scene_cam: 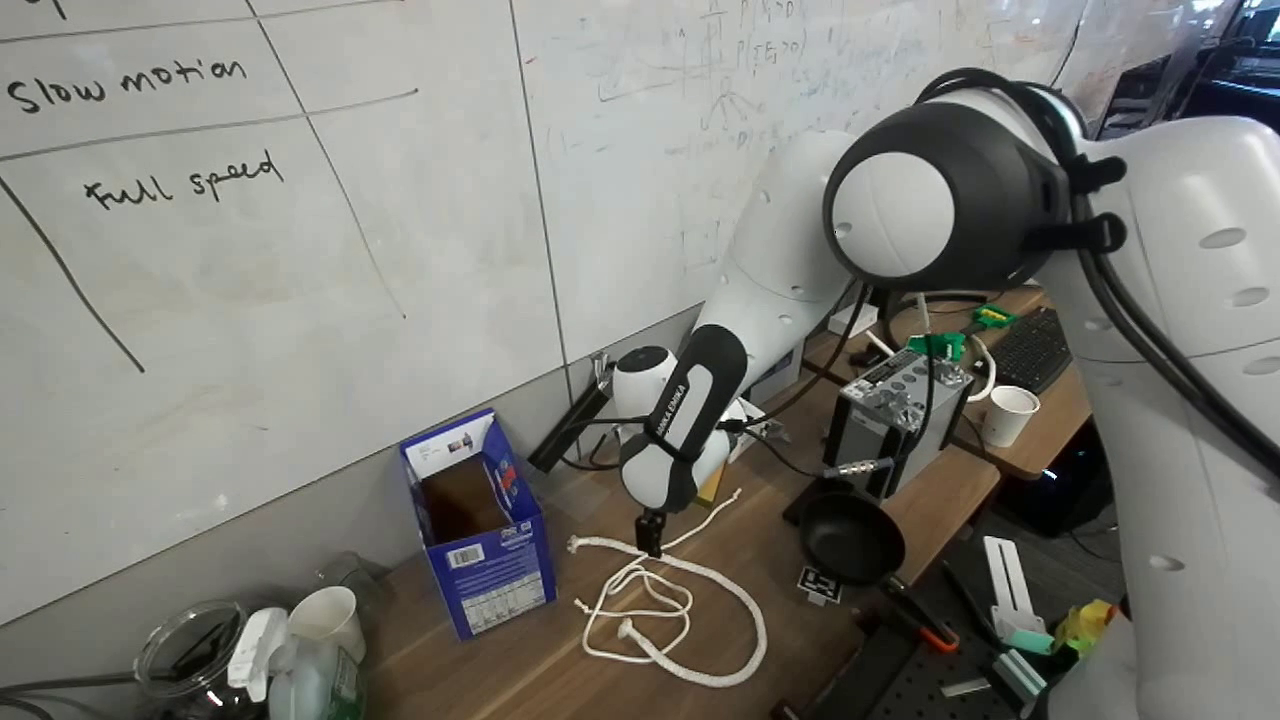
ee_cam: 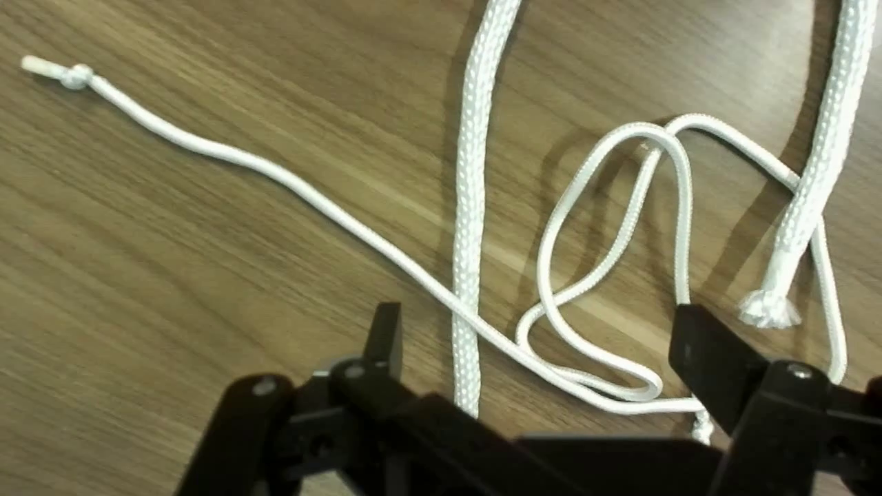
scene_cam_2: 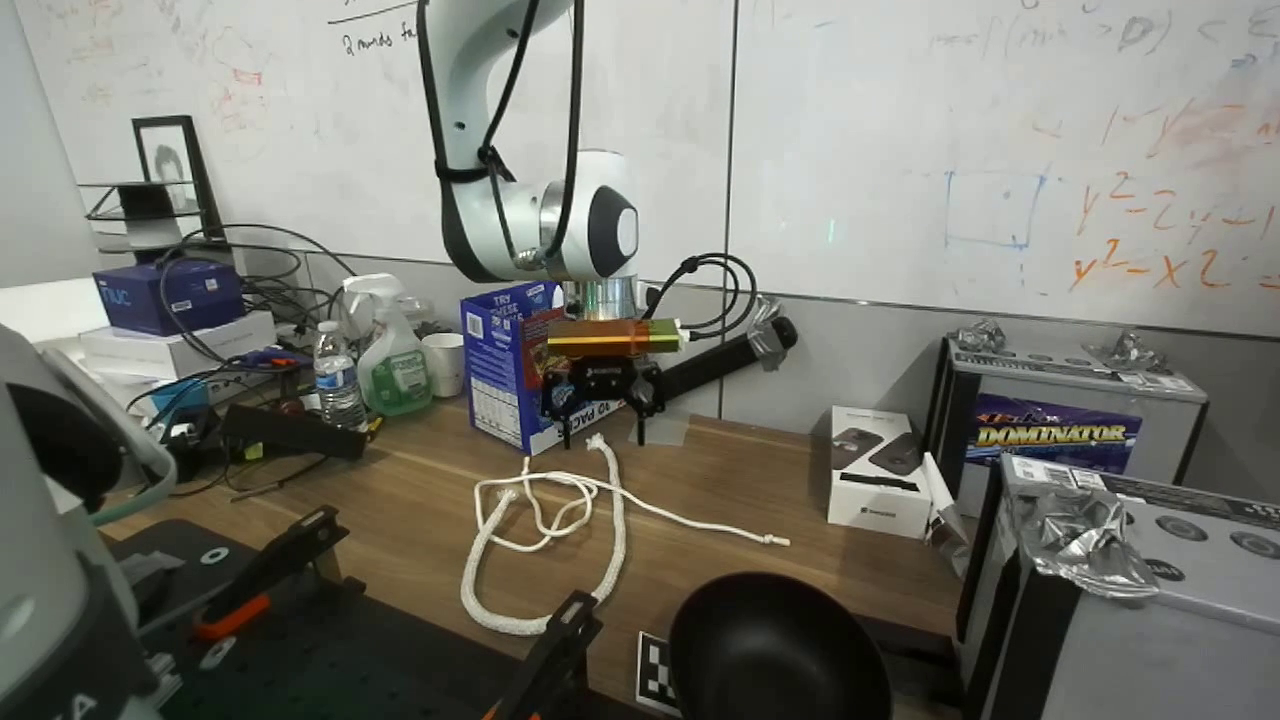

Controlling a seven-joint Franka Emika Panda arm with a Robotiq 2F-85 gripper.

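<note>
Two white ropes lie on the wooden table: a thick braided rope (scene_cam: 753,612) curved in a wide arc, and a thinner rope (scene_cam: 673,596) looped loosely and crossing it. In the wrist view the thin rope (ee_cam: 331,208) runs from a knotted end at upper left, over the thick rope (ee_cam: 468,207), to a tangle at the right. My gripper is open above them, its two dark fingers wide apart, with parts of both ropes visible between and beyond them. Seen from the second exterior view, the gripper (scene_cam_2: 603,432) hangs over the far side of the ropes, holding nothing.
A blue box (scene_cam: 498,574) with an open top stands left of the ropes. A black pan (scene_cam: 849,538) sits to their right, near a small marker card (scene_cam: 819,586). Spray bottle (scene_cam_2: 392,360) and paper cup (scene_cam_2: 445,364) stand by the wall. Bare table lies right of the gripper.
</note>
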